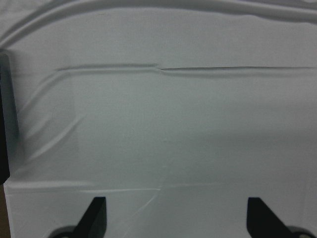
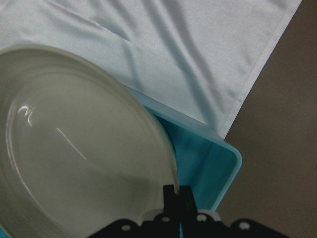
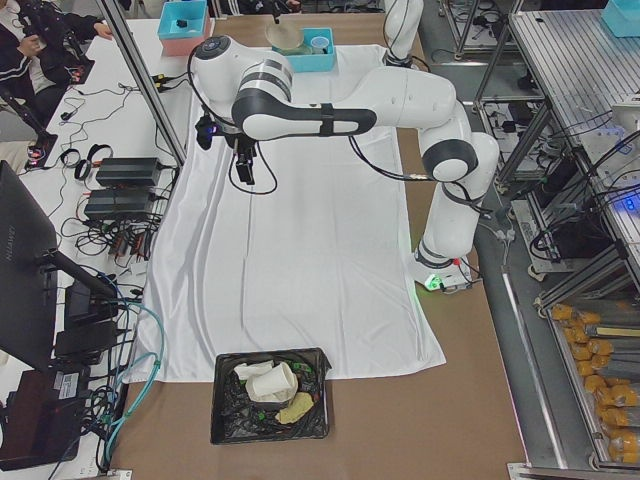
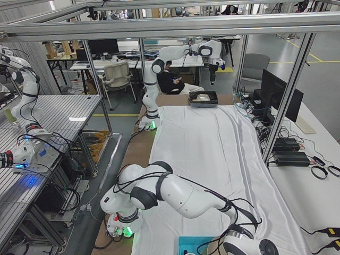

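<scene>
A cream plate (image 2: 84,144) is held at its rim by my right gripper, shut on it, over a blue bin (image 2: 208,168); in the camera left view the plate (image 3: 283,35) shows at the blue bin (image 3: 315,62) at the far end. My left gripper (image 3: 244,160) hangs over the white cloth (image 3: 290,260); in the left wrist view its two fingertips (image 1: 177,218) stand wide apart, with only cloth below.
A black bin (image 3: 240,420) with cups and other items sits past the cloth's near end. Monitor, cables and power boxes line one side; a metal frame table stands on the other. The middle of the cloth is clear.
</scene>
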